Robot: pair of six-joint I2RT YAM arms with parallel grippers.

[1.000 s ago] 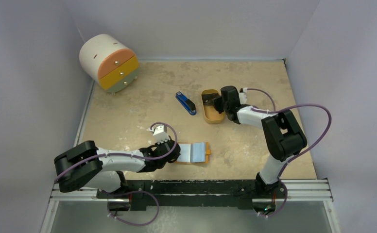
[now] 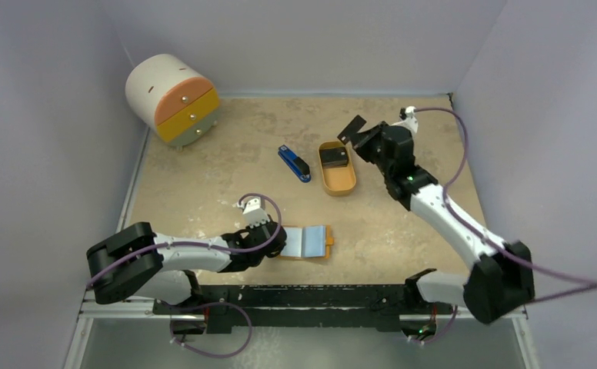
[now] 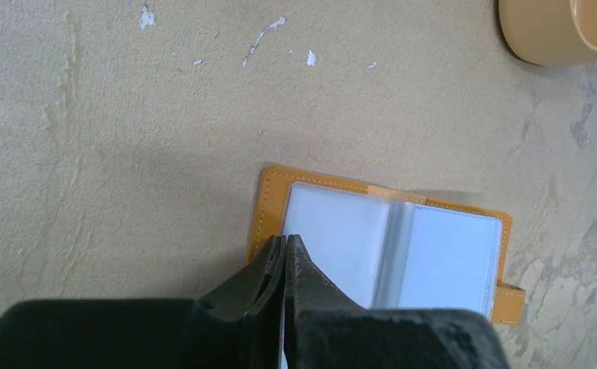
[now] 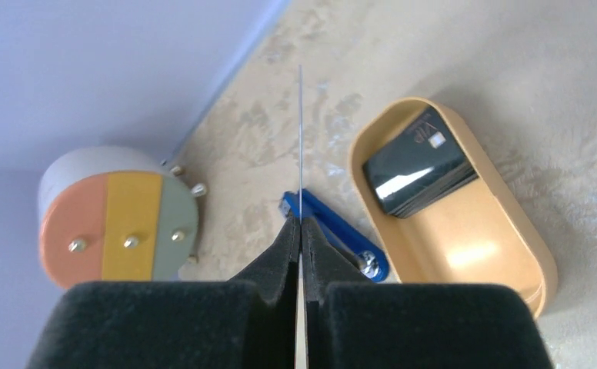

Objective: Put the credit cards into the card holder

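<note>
One dark credit card [image 2: 351, 129] is raised above the far end of the tan tray, gripped by my right gripper [image 2: 359, 138]. From the right wrist it appears edge-on, a thin line standing up from the shut fingertips [image 4: 287, 240]. Other black cards [image 4: 420, 164] lie stacked at one end of the tray [image 4: 503, 192]. The card holder [image 2: 329, 241] lies open on the near table, with tan stitched borders and pale sleeves [image 3: 340, 233]. Over its left edge my left gripper is shut, its tips meeting; whether they pinch the sleeve cannot be made out.
A blue stapler [image 2: 294, 164] lies left of the tray. The striped drawer unit [image 2: 174, 98] stands at the back left. Bare table [image 2: 241, 150] spreads between them, and the surface between tray and holder is clear.
My right gripper has risen out of the tray and moved toward the back, carrying the card clear of the stack. The left gripper and the holder have stayed where they were.
</note>
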